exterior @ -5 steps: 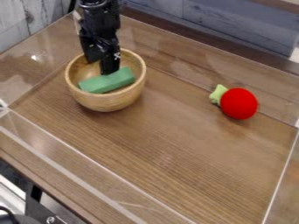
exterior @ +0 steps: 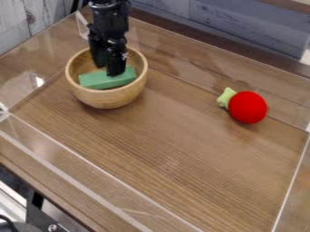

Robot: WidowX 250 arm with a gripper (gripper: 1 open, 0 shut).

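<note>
A wooden bowl [exterior: 80, 95] sits at the upper left of the wooden table, holding a green block [exterior: 109, 81]. My dark gripper [exterior: 111, 65] reaches down from the top edge into the back of the bowl, its tips just above or at the green block. Its fingers are small and dark in this view, so how far apart they stand is unclear, as is whether they touch the block.
A red ball [exterior: 247, 108] with a small pale green piece [exterior: 227, 96] lies on the right. The front and middle of the table [exterior: 169, 172] are clear. A pale wall edge runs along the back right.
The bowl has shifted slightly left and back. The green block inside has also moved a little left and up, and my gripper sits slightly differently above it.
</note>
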